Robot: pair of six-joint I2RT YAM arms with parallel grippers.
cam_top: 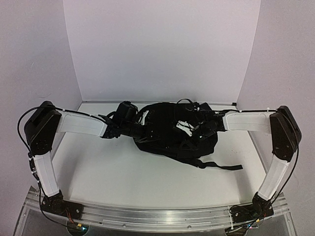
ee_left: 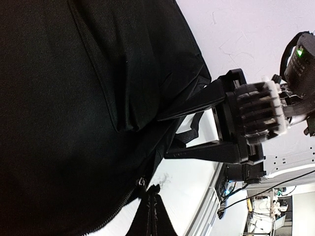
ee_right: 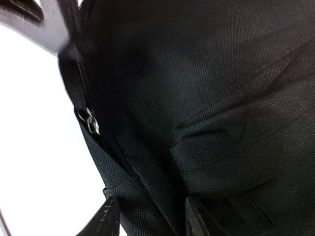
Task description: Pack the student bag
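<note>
The black bag (cam_top: 167, 125) lies on the white table, filling most of the left wrist view. Its zipper edge runs down to a metal zipper pull, also seen as a small metal pull (ee_right: 89, 120) in the right wrist view. My left gripper is shut, its fingertips together close beside that pull; whether the pull's tab is between them is hidden. My right gripper is open, its fingers apart on either side of a fold at the bag's edge. Both grippers look dark against the bag from above.
A loose black strap (cam_top: 221, 166) trails from the bag toward the right. The table (cam_top: 123, 177) is bare in front of the bag. The two grippers are close together over the bag.
</note>
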